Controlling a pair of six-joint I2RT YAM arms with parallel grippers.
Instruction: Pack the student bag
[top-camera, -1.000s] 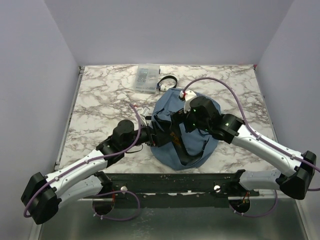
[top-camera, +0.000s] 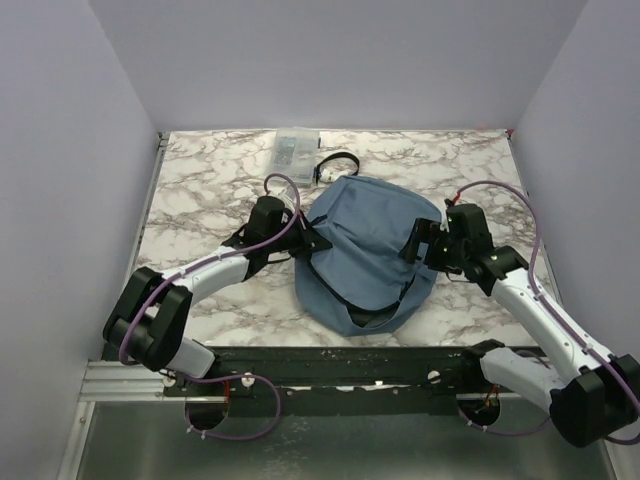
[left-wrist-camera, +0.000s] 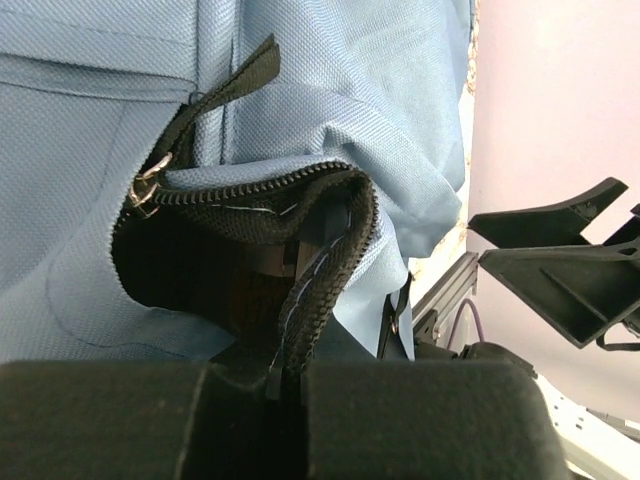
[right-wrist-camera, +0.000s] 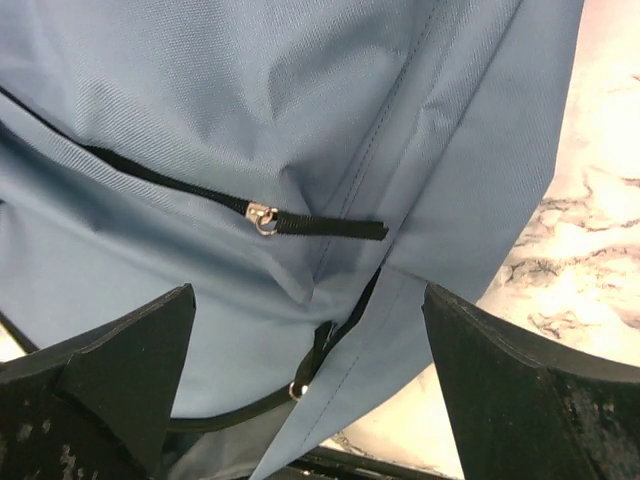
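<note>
The blue-grey bag (top-camera: 365, 240) lies flat mid-table. My left gripper (top-camera: 310, 240) is at its left side; in the left wrist view its fingers (left-wrist-camera: 430, 420) are shut at the end of the black zipper edge, which runs down to them beside a dark opening in the bag. My right gripper (top-camera: 425, 235) stands open over the bag's right side; in the right wrist view a zipper pull (right-wrist-camera: 262, 217) and black tape lie on the fabric between and beyond its fingers, nothing held.
A clear plastic case (top-camera: 294, 155) and a black strap (top-camera: 345, 157) lie behind the bag. The marble table (top-camera: 190, 180) is clear at the back left and right.
My right arm has swung right, from the bag's middle to its right side; the raised fabric it was at one second ago now lies flatter. My left gripper has moved slightly up the table.
</note>
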